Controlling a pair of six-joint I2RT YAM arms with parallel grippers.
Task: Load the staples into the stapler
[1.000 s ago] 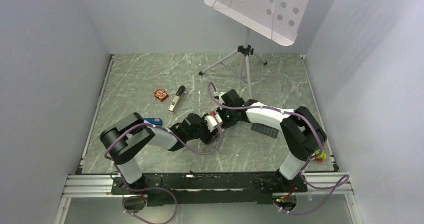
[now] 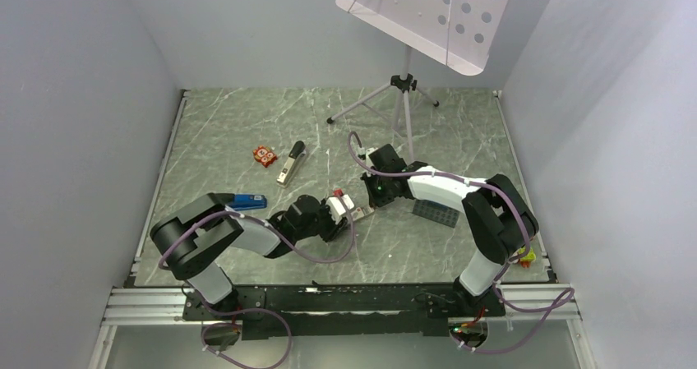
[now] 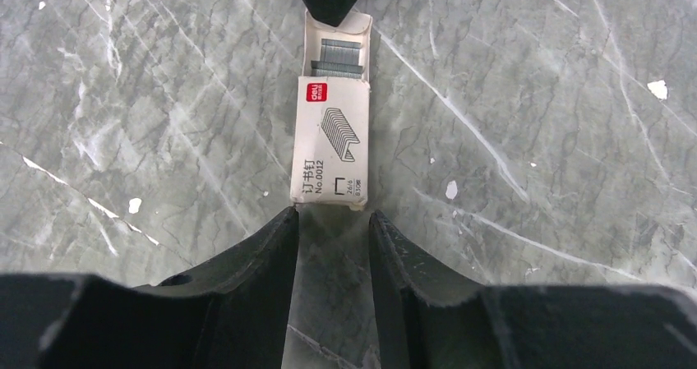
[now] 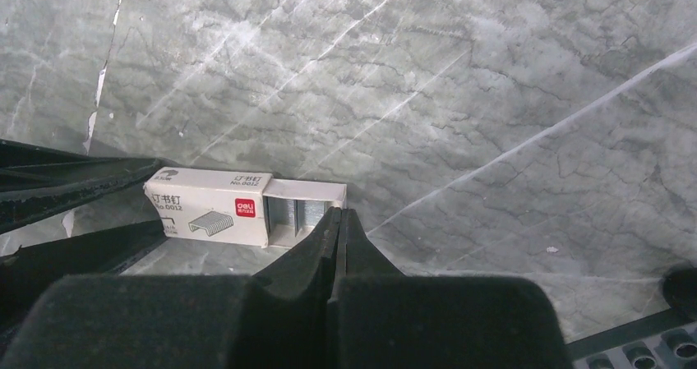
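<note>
A white staple box [image 3: 330,139] lies on the marble table with its tray slid partly out, showing rows of staples [image 3: 337,66]. My left gripper is at the closed end of the box, its fingertips at that edge; whether they touch it is unclear. My right gripper is shut at the tray's outer end. In the top view, a stapler [image 2: 292,163] lies behind the left arm, with a blue stapler-like object [image 2: 246,202] further left.
A small red-orange object [image 2: 265,155] lies at the back left, a dark ridged pad [image 2: 436,213] beside the right arm. A white stand [image 2: 407,110] is at the back right. The table's back left corner is otherwise clear.
My left arm has shifted left, away from the right gripper, uncovering more of the box. The right gripper has moved slightly right in the top view.
</note>
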